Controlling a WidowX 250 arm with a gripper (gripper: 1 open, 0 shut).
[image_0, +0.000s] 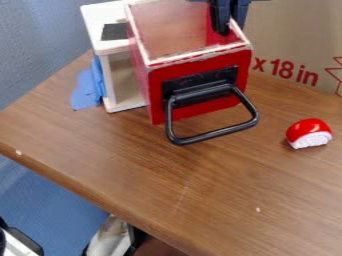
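My black gripper (221, 14) is at the top edge of the view, over the back right corner of a red box (156, 79) with a pale pink interior and a large black wire handle (211, 130) on its front. Whether the gripper is open or shut cannot be made out, as it is mostly cropped. A white box (123, 90) stands just behind and left of the red one.
A red and white rounded object (309, 130) lies to the right on the wooden table (160, 190). A blue cloth (86, 88) is at the left. Cardboard (294, 40) stands behind. The front of the table is clear.
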